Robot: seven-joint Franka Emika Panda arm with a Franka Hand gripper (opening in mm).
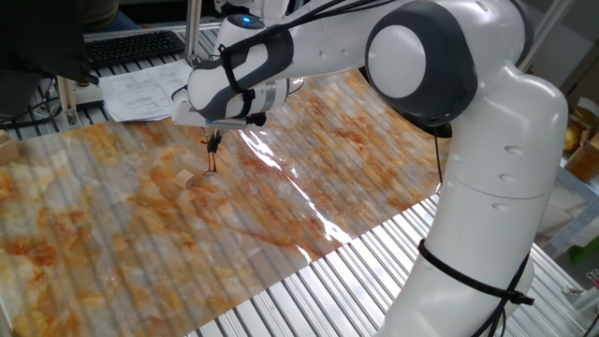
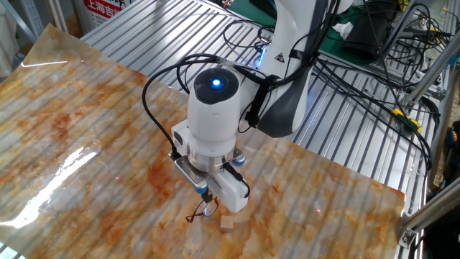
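My gripper (image 2: 207,197) points down above the marbled sheet, and its black fingers look close together. A thin dark-framed object like a pair of glasses (image 2: 194,217) hangs at the fingertips, seemingly pinched between them. From the other side, its two thin legs (image 1: 211,163) reach downward beneath the gripper (image 1: 214,142). Whether the leg ends touch the surface cannot be told. A small pale wooden block (image 1: 184,179) lies on the sheet close by; in the second view the block (image 2: 227,222) sits just beside the fingers, apart from them.
The glossy marbled sheet (image 1: 103,253) is mostly bare around the arm. Printed papers (image 1: 145,92) and a keyboard (image 1: 136,47) lie behind it. Another wooden piece (image 1: 7,148) is at the left edge. Cables (image 2: 374,79) run over the slatted table behind the arm.
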